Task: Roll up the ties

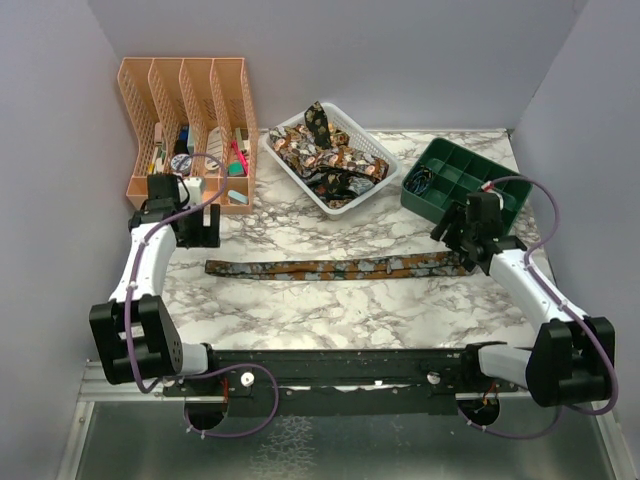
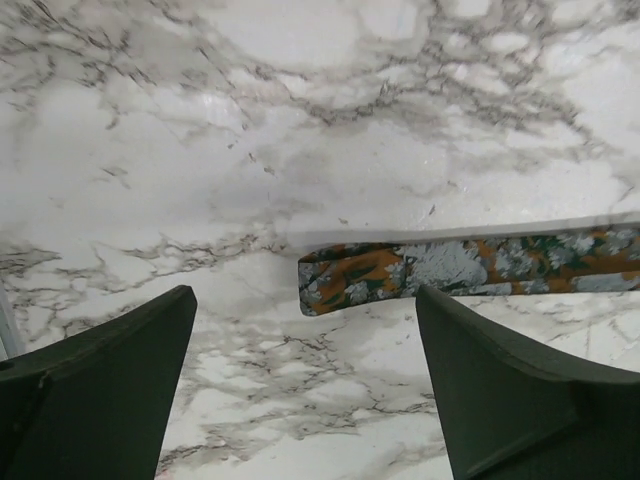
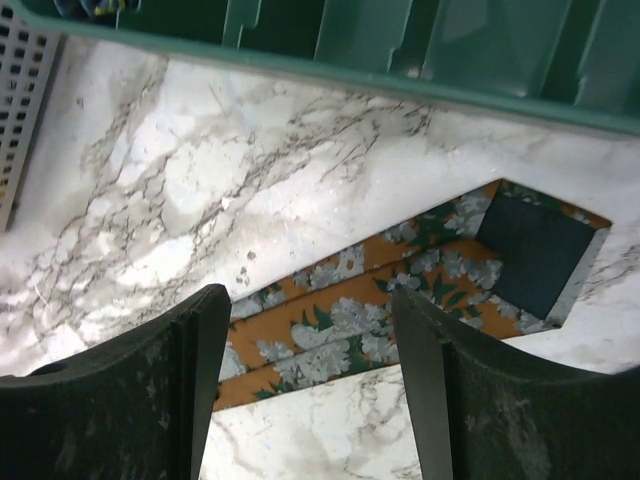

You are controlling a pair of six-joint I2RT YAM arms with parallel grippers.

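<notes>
One floral tie, orange-brown, dark green and grey, lies stretched out nearly straight across the marble table. Its left end shows beneath my left gripper, which is open above the table with empty space between its fingers. At the right, the wider end of the tie is spread flat, with a dark lining panel at its tip. Over that end hovers my right gripper, its fingers apart and nothing held. Several more floral ties are heaped in the white basket.
A green compartment box stands just behind the tie's right end, close to my right gripper. At the back left is an orange divided organizer with small items in it. Bare marble lies in front of the tie.
</notes>
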